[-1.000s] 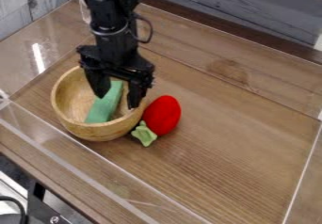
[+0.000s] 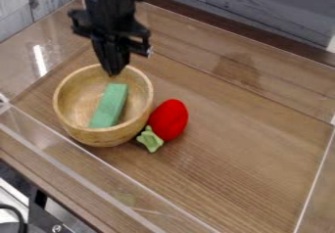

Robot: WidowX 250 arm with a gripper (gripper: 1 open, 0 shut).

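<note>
The black gripper (image 2: pixel 116 47) is raised above and behind a round wooden bowl (image 2: pixel 72 105), its two fingers pointing down with nothing seen between them; how far apart they stand is small in view. A green oblong block (image 2: pixel 110 106) lies inside the bowl. Right of the bowl, on the table, is a red rounded object (image 2: pixel 169 117) with a green leafy end (image 2: pixel 149 137), like a toy strawberry or similar.
The wooden table (image 2: pixel 249 159) is otherwise clear across the right and front. A dark round item (image 2: pixel 11 217) sits at the lower left edge. The table's back edge runs along the upper right.
The gripper has risen up and back, away from the bowl and the green block, which it was over. The green block stays in the bowl, now uncovered.
</note>
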